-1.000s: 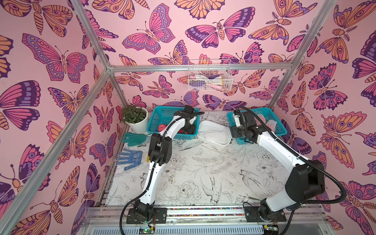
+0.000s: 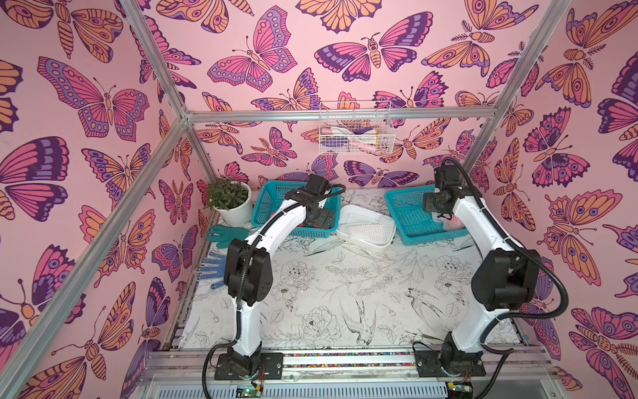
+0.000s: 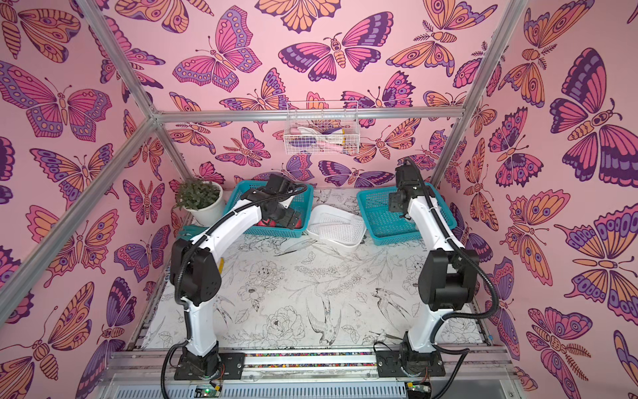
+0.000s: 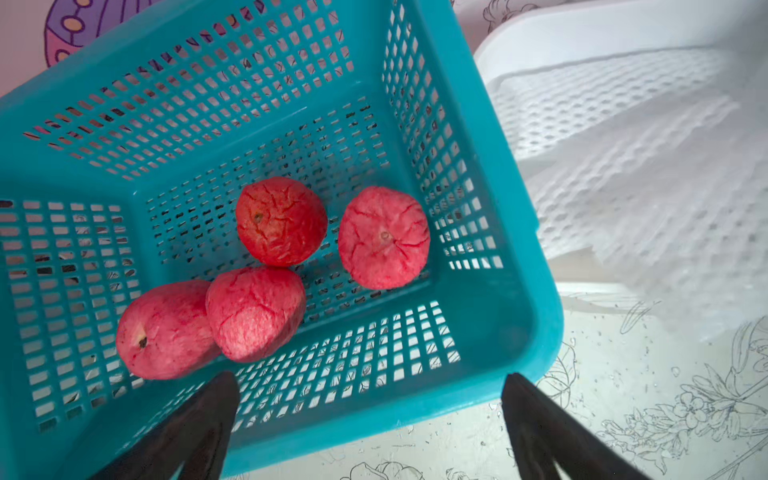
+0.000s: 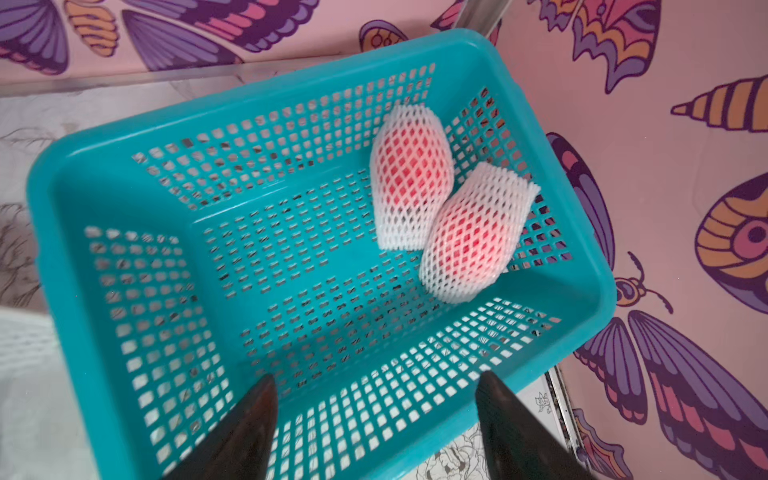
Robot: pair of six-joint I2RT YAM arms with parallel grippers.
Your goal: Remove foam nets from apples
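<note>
Two apples in white foam nets lie in the right teal basket (image 5: 312,204), against its right end. One netted apple (image 5: 412,172) leans beside the other netted apple (image 5: 477,232). My right gripper hangs over this basket's near side, open, with nothing between its fingers. Inside the left teal basket (image 4: 512,232) are several bare red apples, among them a darker red apple (image 4: 280,221) and a pinker apple (image 4: 384,238). Above that basket's near side, my left gripper stands open and empty. Blurred white foam netting (image 4: 680,200) shows toward the white basket.
Between the teal baskets sits a small white basket (image 2: 365,225). A potted plant (image 2: 230,200), a teal glove (image 2: 227,235) and a blue glove (image 2: 211,266) occupy the left side. The front and middle of the table (image 2: 359,299) are clear.
My right arm has swung rightward and farther over the right basket, now covering the netted apples from above. The left arm has shifted slightly left over its basket.
</note>
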